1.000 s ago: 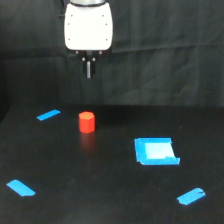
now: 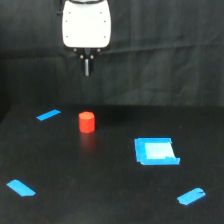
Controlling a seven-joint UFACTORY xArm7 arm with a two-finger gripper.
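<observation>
A small red block stands on the black table, left of the middle. My gripper hangs high above and behind it, well clear of the table, under a white housing. The narrow dark fingers blend into the black backdrop, so their opening is too small to make out. Nothing is visible hanging from them. To the right, a white square framed with blue tape lies flat on the table.
Strips of blue tape mark the table at the back left, front left and front right. Between them the black surface is clear. A dark curtain closes off the back.
The white housing and gripper have shifted very slightly left and up. The red block and the taped square stay where they were.
</observation>
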